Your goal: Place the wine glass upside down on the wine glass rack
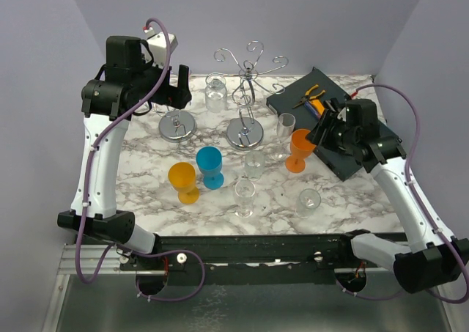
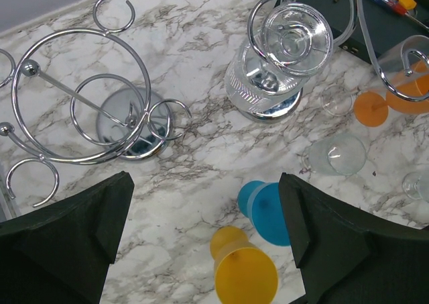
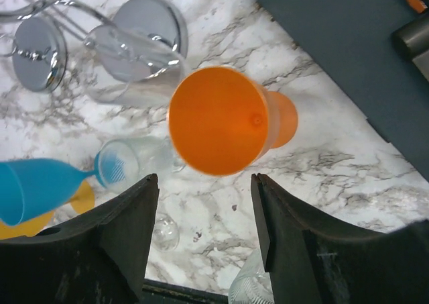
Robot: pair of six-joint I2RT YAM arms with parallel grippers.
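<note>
An orange wine glass [image 1: 298,151] stands upright on the marble table. My right gripper [image 1: 316,135] is beside its rim at the right, fingers apart. In the right wrist view the orange bowl [image 3: 221,123] lies beyond the fingertips, with nothing between them. High at the back left, my left gripper [image 1: 183,86] is open and empty; its fingers [image 2: 74,237] frame bare marble and the blue glass in the left wrist view. The tall chrome rack [image 1: 245,130] rises at the back middle, with a clear glass [image 1: 215,95] hanging upside down at its left.
Upright yellow [image 1: 184,178] and blue [image 1: 210,166] glasses stand left of centre. Clear glasses [image 1: 245,196] stand near the front and middle, another [image 1: 308,200] at front right. A second rack [image 1: 177,125] is below my left gripper. A dark mat with tools [image 1: 316,90] lies back right.
</note>
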